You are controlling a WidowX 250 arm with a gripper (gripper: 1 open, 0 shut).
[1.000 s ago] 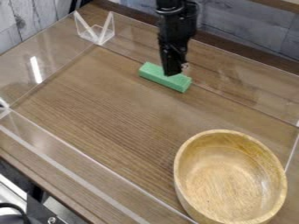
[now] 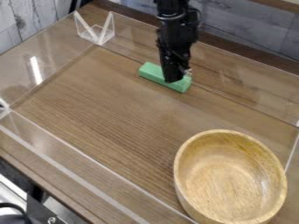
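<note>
A green rectangular block (image 2: 156,76) lies flat in the upper middle of the wooden table (image 2: 93,122). Over its right half is my black gripper (image 2: 177,72), reaching down from the top of the view. Its fingertips are at or just above the block; whether they touch it cannot be made out. The gripper appears shut, with nothing visible between its fingers.
A large round pale wooden bowl (image 2: 229,200) sits at the lower right. A clear V-shaped plastic object (image 2: 93,33) stands near the upper left. The table's left and middle are bare, with dark floor and cables beyond its lower-left edge.
My gripper has moved slightly downward in the view, staying over the right half of the green block. The block looks to be in the same place.
</note>
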